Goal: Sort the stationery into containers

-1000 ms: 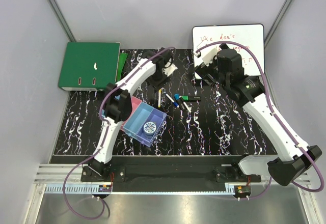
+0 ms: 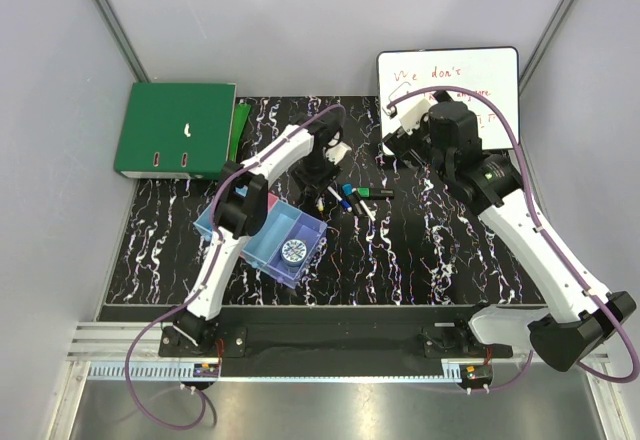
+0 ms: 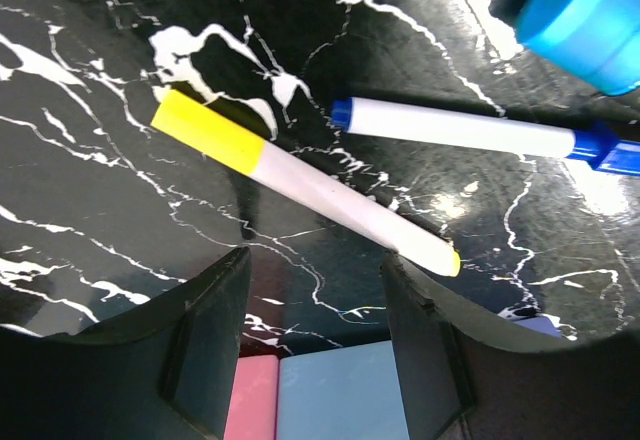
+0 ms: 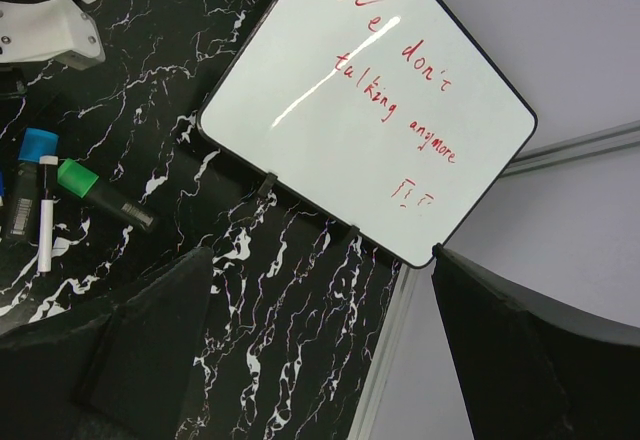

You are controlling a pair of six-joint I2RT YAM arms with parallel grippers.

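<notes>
My left gripper stands open just above the table, with nothing between its fingers. A white marker with a yellow end (image 3: pixel 310 185) lies slantwise before it; one end is close to the right-hand finger (image 3: pixel 412 305). Beside it lie a white-and-blue marker (image 3: pixel 460 127) and a blue-capped marker (image 3: pixel 590 25). The top view also shows a green-capped black marker (image 2: pixel 376 193) and a thin white marker (image 2: pixel 368 211). The divided tray (image 2: pixel 263 248) has blue, red and purple compartments; the red one is partly hidden by the left arm. My right gripper is open and empty, raised near the whiteboard.
A round blue-and-white item (image 2: pixel 293 252) sits in the tray's purple compartment. At the back left stands a large green folder (image 2: pixel 175 130); a whiteboard (image 2: pixel 450 70) leans at the back right. The table's right front (image 2: pixel 430 270) is clear.
My left gripper has moved slightly right and toward the front, covering more of the yellow-ended marker. That marker's visible end now shows slightly farther right. The right arm has barely moved.
</notes>
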